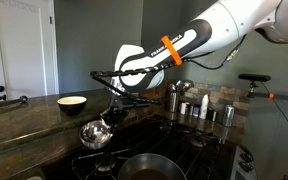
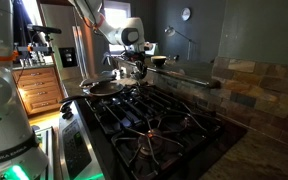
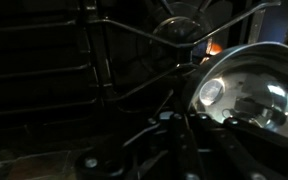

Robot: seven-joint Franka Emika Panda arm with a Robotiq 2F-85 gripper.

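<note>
A shiny metal bowl [image 1: 95, 134] hangs tilted at the left end of the stove, its open side turned toward the camera in exterior view 1. My gripper [image 1: 110, 117] is shut on its rim, above and to the right of it. In the wrist view the bowl [image 3: 256, 88] fills the right side, with its near rim at the dark gripper. The inside of the bowl that shows looks empty. Exterior view 2 has the gripper [image 2: 140, 70] small and far off, and the bowl is hard to make out there.
On the stove [image 2: 149, 135] a dark frying pan [image 1: 152, 168] sits in front of the gripper. Another bowl [image 1: 72, 105], dark outside and pale inside, stands on the counter [image 1: 24, 122] behind. Several bottles and shakers [image 1: 204, 106] line the back right. Burner grates to the right are bare.
</note>
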